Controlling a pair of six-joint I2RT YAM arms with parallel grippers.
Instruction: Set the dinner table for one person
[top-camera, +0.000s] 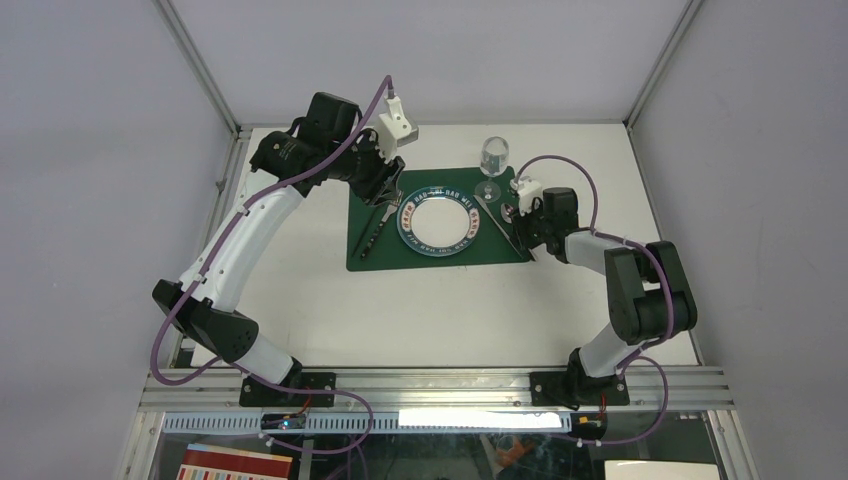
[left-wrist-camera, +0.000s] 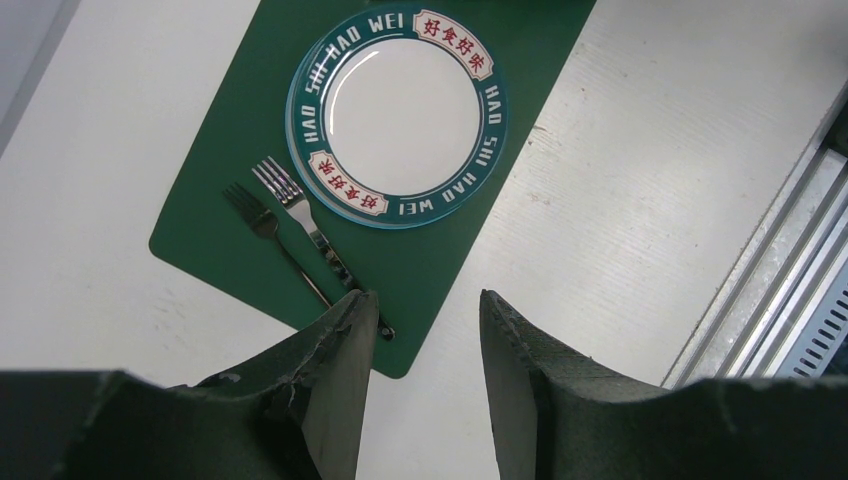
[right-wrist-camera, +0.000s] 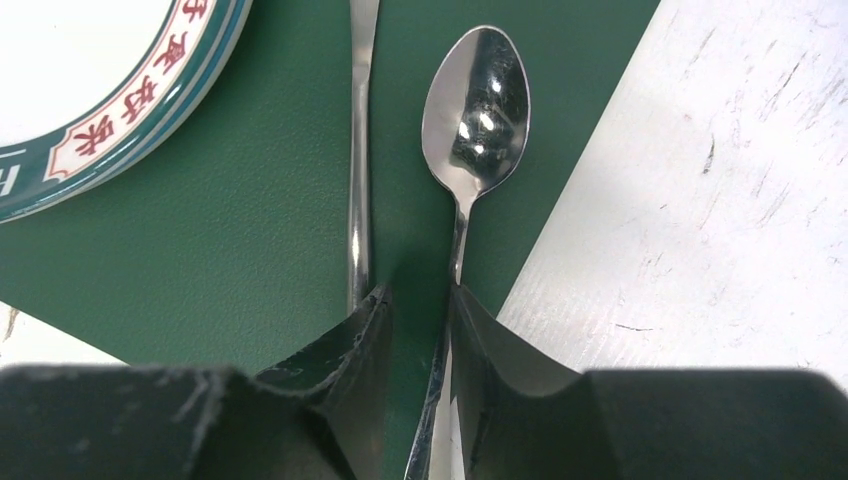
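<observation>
A plate (top-camera: 438, 222) with a green rim lies on the green mat (top-camera: 362, 262). Left of it lie a silver fork (left-wrist-camera: 296, 205) and a dark fork (left-wrist-camera: 262, 222); right of it, a knife (right-wrist-camera: 359, 200) and a spoon (right-wrist-camera: 476, 110). A wine glass (top-camera: 494, 158) stands at the mat's back right. My left gripper hangs open above the forks, nothing between its fingers. My right gripper is open, low over the mat's right side, one fingertip at the spoon's handle.
White table (top-camera: 420, 320) is clear in front of the mat and at both sides, beneath the arms. Walls and metal rails edge the table.
</observation>
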